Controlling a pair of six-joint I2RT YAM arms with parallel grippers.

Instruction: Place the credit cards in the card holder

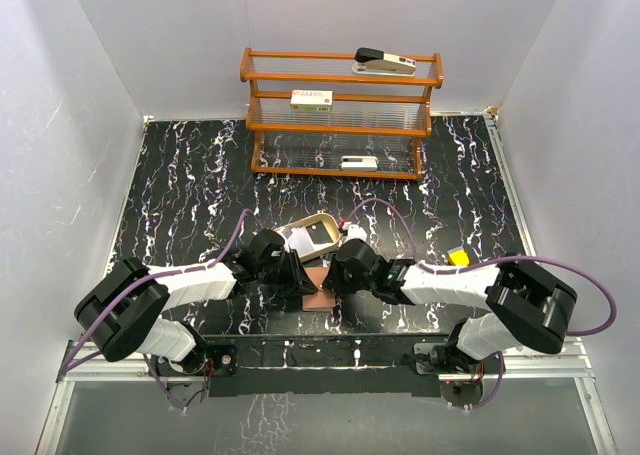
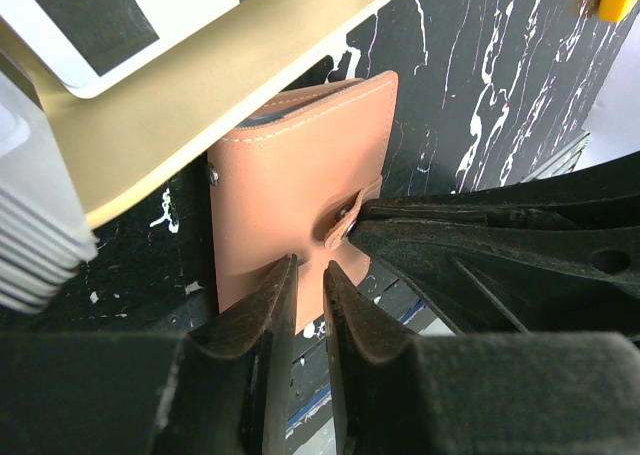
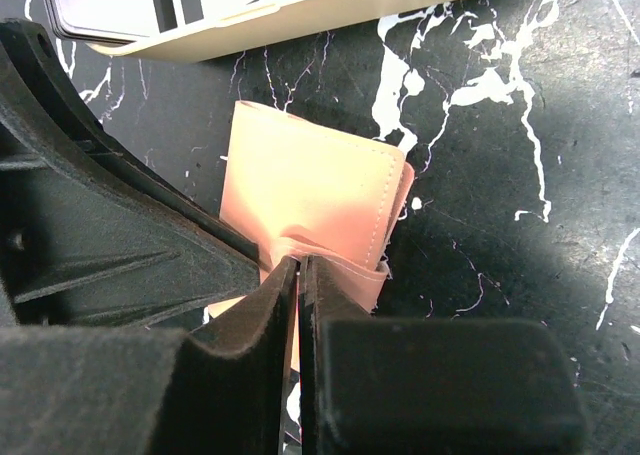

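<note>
The pink card holder (image 1: 319, 300) lies on the dark marbled table between my two grippers. In the left wrist view a dark edge shows inside its pocket (image 2: 285, 113), a card perhaps. My left gripper is shut on the holder's body, a narrow strip of pink between its fingers. From the other side, my right gripper is shut on a small tab of the holder, pulling its face into a fold. White and grey cards (image 1: 304, 240) rest in the beige tray (image 1: 333, 223) just behind.
A wooden shelf (image 1: 340, 172) at the back carries a stapler (image 1: 385, 65) and a small box (image 1: 311, 101). One yellow object (image 1: 458, 257) sits at the right. The tray wall stands close to the holder; table on both sides is mostly clear.
</note>
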